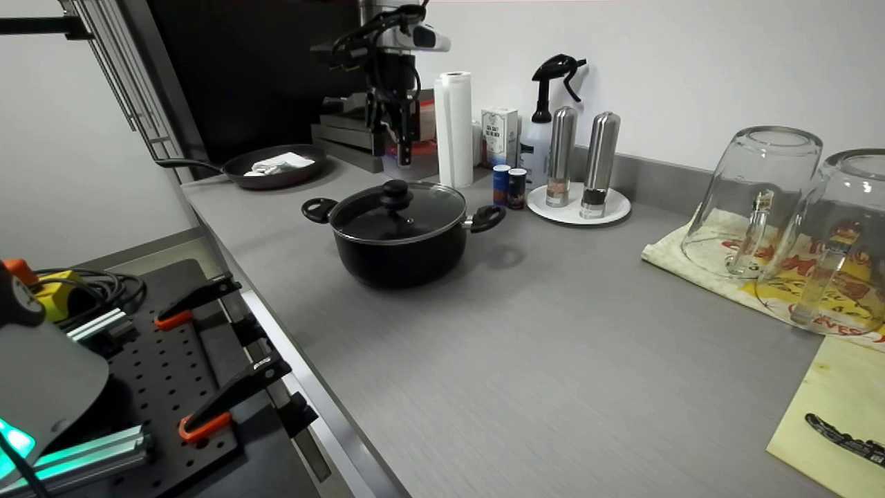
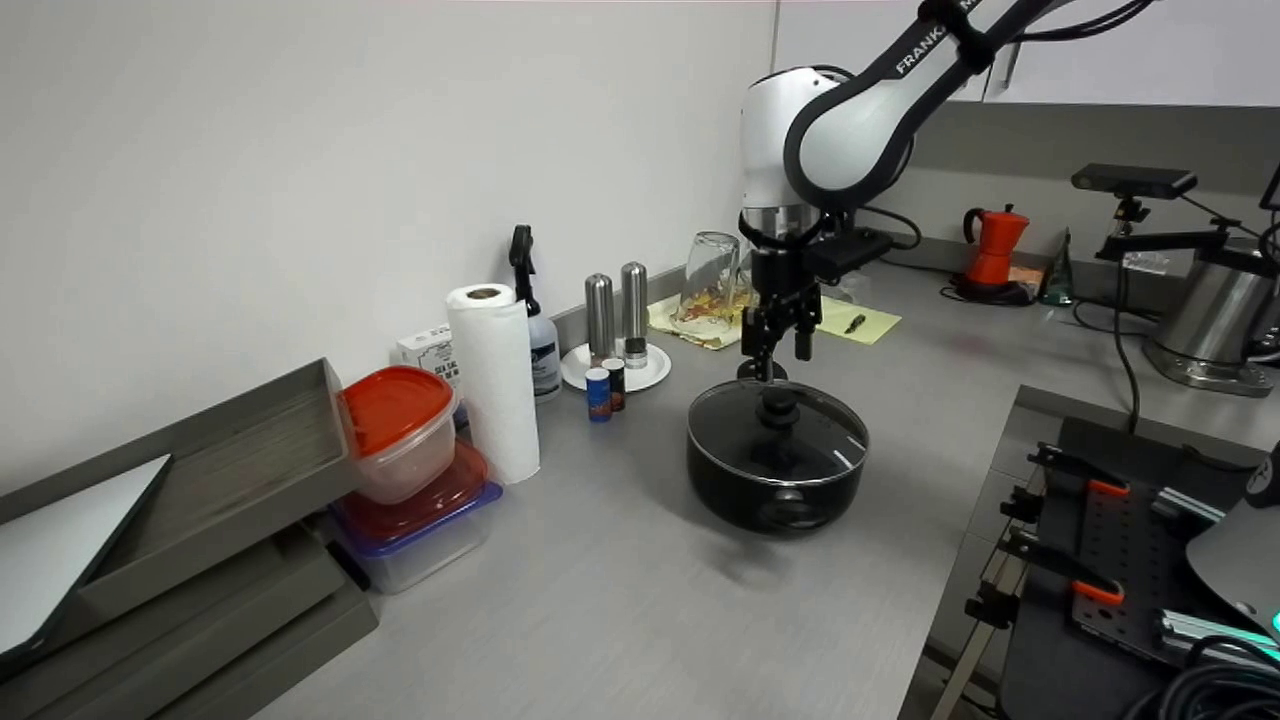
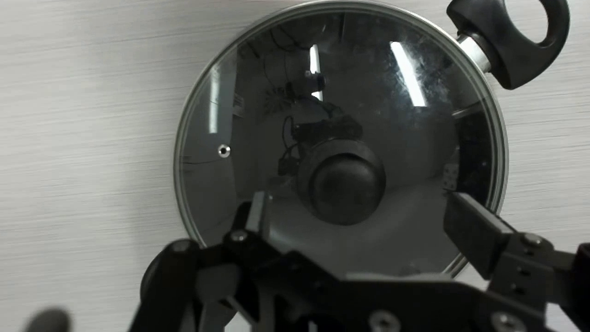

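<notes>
A black pot [image 1: 402, 261] with two side handles stands on the grey counter, covered by a glass lid [image 2: 828, 430]. The lid's round black knob [image 3: 346, 188] shows near the middle of the wrist view. My gripper [image 1: 390, 149] hangs above the pot, pointing down, its fingers wide apart. In the wrist view its two fingers [image 3: 257, 216] reach in from below, one on each side of the knob's line, with nothing between them. In exterior view 2 the gripper [image 2: 782, 348] appears just over the lid's knob.
A paper towel roll [image 1: 453, 128], two small shakers [image 1: 508, 187], a white plate [image 1: 572, 214] with two grinders, and a spray bottle [image 1: 539, 141] stand behind the pot. Upturned glass mugs [image 1: 751, 203] are at the right. A frying pan [image 1: 278, 173] lies at the back left. The counter's front is clear except for a yellow sheet with a black item at the right.
</notes>
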